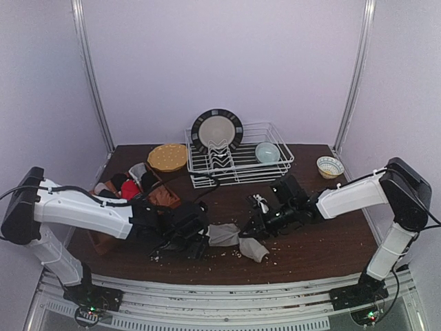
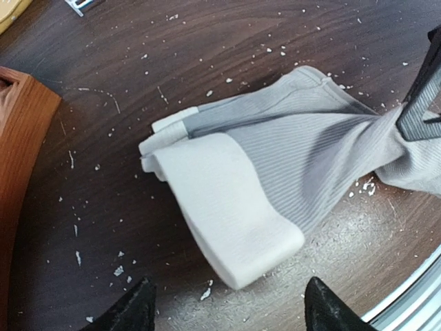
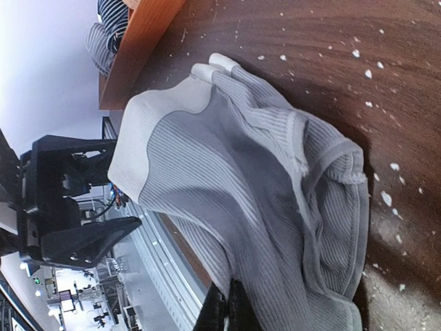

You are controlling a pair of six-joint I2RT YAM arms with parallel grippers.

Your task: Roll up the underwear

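Observation:
Grey ribbed underwear with a pale waistband (image 2: pixel 231 207) lies bunched on the dark table, its left end lifted or folded in a loop. In the top view the grey cloth (image 1: pixel 222 235) stretches between the two arms. My right gripper is shut on a pinch of the cloth near its middle, and in the left wrist view its fingertip (image 2: pixel 416 121) presses into the fabric. Beside the waistband end, my left gripper stands open with nothing between its fingers. Much of the waistband is hidden by the left arm in the top view.
A wooden box (image 1: pixel 102 241) of clothes stands at left, partly behind the left arm. Behind are a yellow dish (image 1: pixel 167 157), a white dish rack (image 1: pixel 238 172) with plate (image 1: pixel 217 131) and a patterned bowl (image 1: pixel 330 167). Pale crumbs dot the table; its right front is clear.

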